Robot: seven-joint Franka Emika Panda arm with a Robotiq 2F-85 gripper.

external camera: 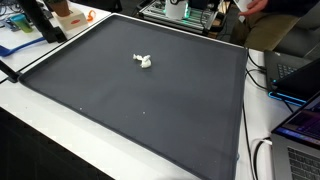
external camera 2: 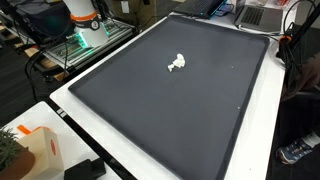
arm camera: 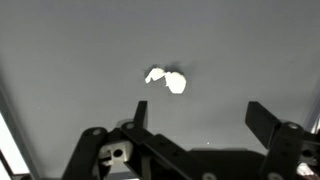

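Observation:
A small crumpled white thing [external camera: 144, 60] lies on the dark grey mat, towards its back edge; it could be paper or cloth. Each exterior view shows the same white piece [external camera 2: 177, 62] with bare mat all round it. Seen from the wrist, the white piece [arm camera: 175, 82] has a rounded lump and a thinner tail. My gripper is open, its two black fingers wide apart at the bottom of the wrist view, with nothing between them. The white piece appears beyond the fingertips, apart from them. Neither exterior view shows the fingers clearly.
The grey mat [external camera: 150, 105] covers most of the white table [external camera: 90, 132] and is otherwise clear. Laptops [external camera: 298, 150] and cables line one side. A plant pot [external camera 2: 14, 155] and a small black block [external camera 2: 87, 169] stand at a corner.

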